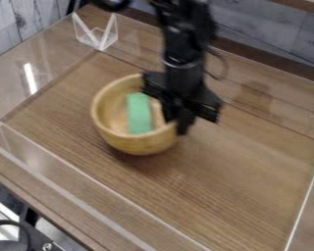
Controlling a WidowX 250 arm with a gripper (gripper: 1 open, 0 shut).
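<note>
A yellow bowl [119,134] with a green object [138,114] inside sits left of centre on the wooden table [226,191]. My gripper [179,116], black, reaches down from the top at the bowl's right side, shut on the bowl's rim, as far as the blurred view shows.
A clear plastic stand sits near the back left. The front and right of the table are bare. A dark cable lies at the lower left corner.
</note>
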